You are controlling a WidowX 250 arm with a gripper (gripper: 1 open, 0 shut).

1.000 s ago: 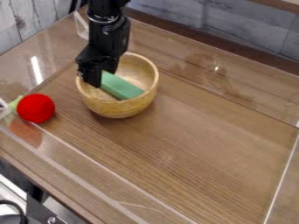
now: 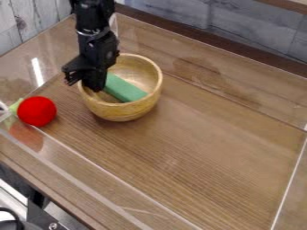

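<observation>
A black gripper point(image 2: 89, 68) reaches down from the top onto the left part of a yellow bowl point(image 2: 120, 111), its fingertips at or just over the rim. It looks shut; anything between its fingers is too small to tell. A green block point(image 2: 127, 89) lies inside the bowl. A red tomato-like ball point(image 2: 38, 111) sits left of the bowl, near a pale green object point(image 2: 10, 110) at the table's left edge.
The wooden table point(image 2: 204, 153) is bare to the right and front of the bowl. A grey wall runs behind it at top right.
The gripper has shifted slightly left, to the bowl's left rim. The bowl and green block have barely moved.
</observation>
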